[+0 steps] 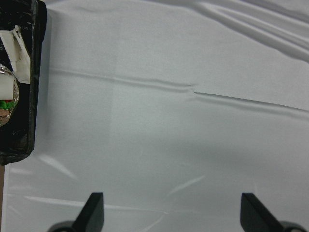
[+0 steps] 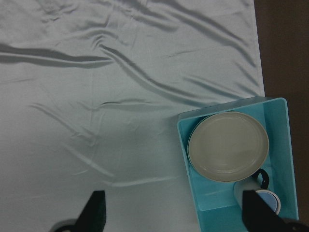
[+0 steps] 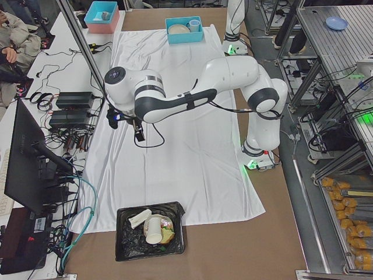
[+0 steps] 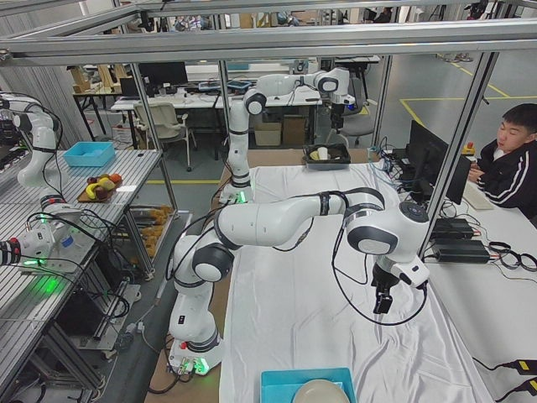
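Observation:
A black bin (image 3: 125,245) holds a white crumpled piece (image 3: 140,217), a white cup (image 3: 153,230) and food scraps. One gripper (image 3: 126,123) hangs raised above the cloth; the left wrist view shows its fingers (image 1: 89,215) wide apart and empty, with the bin at upper left. The right wrist view has that gripper's fingers (image 2: 91,215) spread with nothing between, over the cloth beside a blue box (image 2: 207,212) holding a beige plate (image 2: 228,147) and a mug (image 2: 268,201). Both grippers are open.
A white cloth (image 3: 175,175) covers most of the table, clear between bin and box. Monitors and cables (image 3: 70,198) line one side; metal frame posts and a steel bench (image 4: 101,218) stand around.

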